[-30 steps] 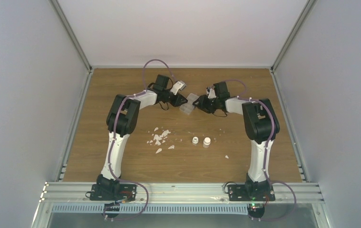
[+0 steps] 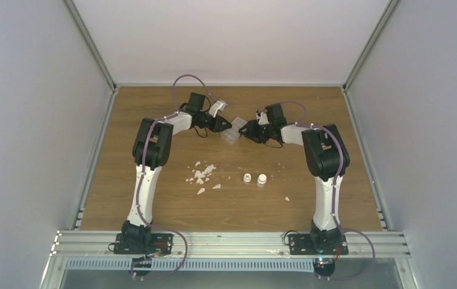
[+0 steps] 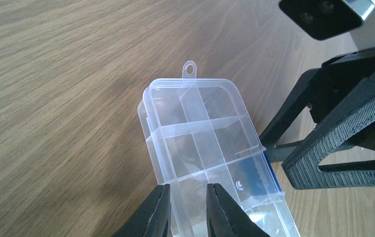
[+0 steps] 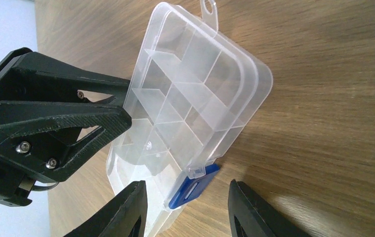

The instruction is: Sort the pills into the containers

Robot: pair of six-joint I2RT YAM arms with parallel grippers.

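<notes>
A clear plastic compartment box (image 2: 230, 136) lies on the table between both grippers, its several cells looking empty. In the left wrist view the box (image 3: 190, 101) shows a hanging tab at its far end. A blue patch (image 4: 194, 190) marks its side in the right wrist view. My left gripper is part open at the box's near left edge, fingers apart. My right gripper stands open, fingers apart on either side of the blue patch; contact is hard to tell. White flat pieces (image 2: 200, 175), perhaps pills or fragments, lie scattered nearer the front left.
Two small bottles with white tops, a smaller bottle (image 2: 247, 178) and a larger bottle (image 2: 261, 179), stand front of centre. One loose white piece (image 2: 287, 198) lies to their right. The front right of the table is mostly clear.
Over the last second the box and my left gripper shifted slightly left. My right gripper has moved a little left, closer over the box. The bottles and white pieces have stayed put.
</notes>
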